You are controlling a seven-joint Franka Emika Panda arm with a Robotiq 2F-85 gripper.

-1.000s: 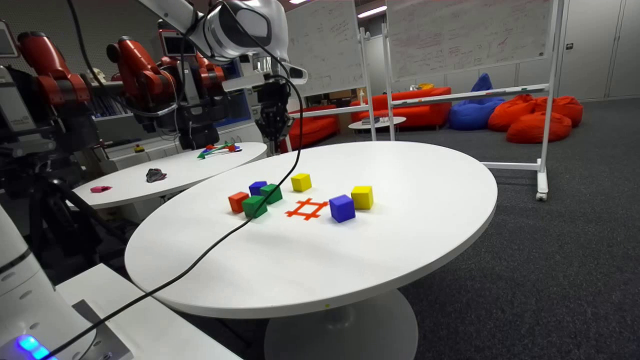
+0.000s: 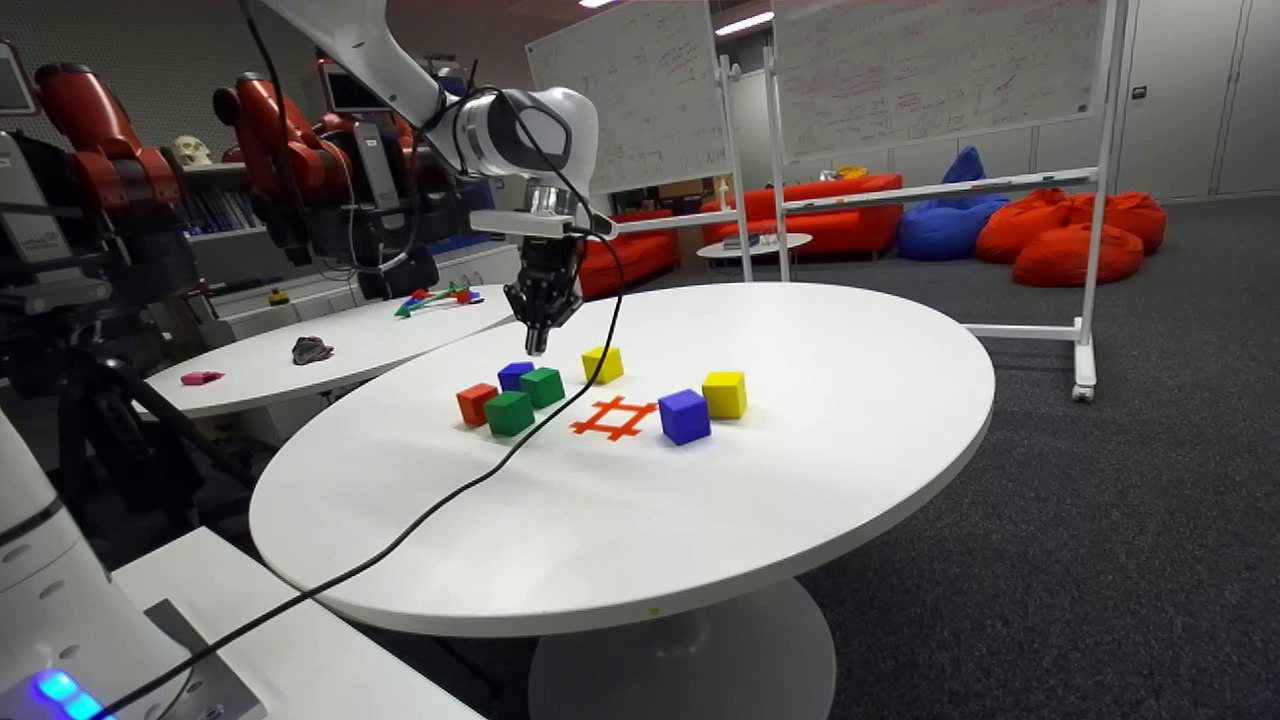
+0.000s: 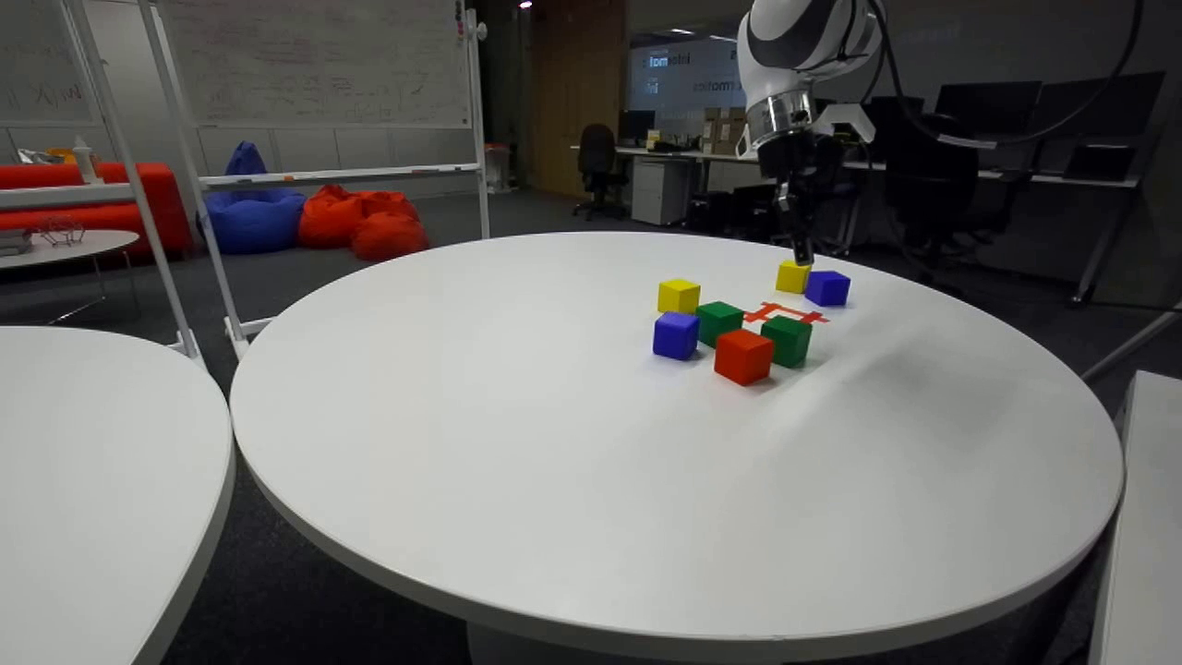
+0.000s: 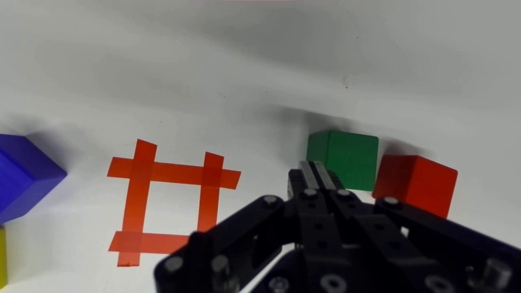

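My gripper is shut, with its two fingertips pressed together and nothing showing between them. It hangs above the table, its tips (image 2: 536, 348) clear of the blocks in the first exterior view. In the wrist view the tips overlap the near left corner of a green block (image 4: 352, 158), with a red block (image 4: 430, 188) just to its right. A second green block (image 2: 543, 386) and a blue block (image 2: 516, 376) stand close by these two. Red tape (image 2: 615, 418) forms a crossed square on the table. One yellow block (image 2: 602, 365) sits apart behind it.
Right of the tape in the first exterior view, another blue block (image 2: 684, 416) stands beside a yellow block (image 2: 725, 395). A black cable (image 2: 408, 528) hangs across that view. Much of the round white table (image 3: 476, 421) is bare.
The arm has come down, bringing the shut gripper closer to the blocks. Its hanging cable has swung to the right in the first exterior view. The blocks have not moved.
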